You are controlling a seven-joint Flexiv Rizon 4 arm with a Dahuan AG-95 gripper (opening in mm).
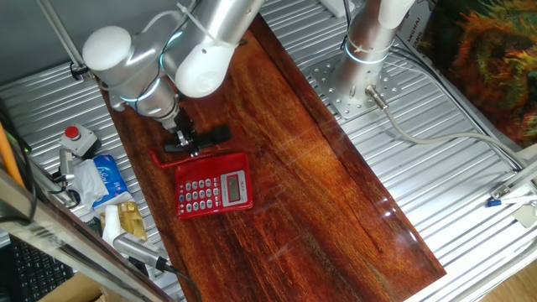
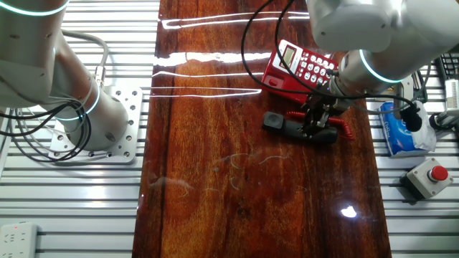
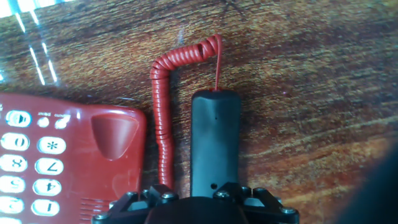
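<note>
A red desk phone (image 1: 213, 184) lies on the wooden table with its keypad and small display facing up. Beside it rests its black handset (image 1: 220, 134), off the cradle; the red coiled cord (image 3: 160, 118) runs from its end alongside the phone base. In exterior view 1, my gripper (image 1: 194, 152) is down at the middle of the handset. The wrist view has the gripper at the bottom edge, over the handset (image 3: 215, 140), whose near part it hides. Whether the fingers are closed on the handset cannot be made out.
The wooden table (image 1: 319, 193) is clear to the right of the phone. A blue-white tissue pack (image 1: 109, 179) and a red-button box (image 1: 78, 140) lie off its left edge. My arm base (image 1: 352, 84) stands beyond the table's right edge.
</note>
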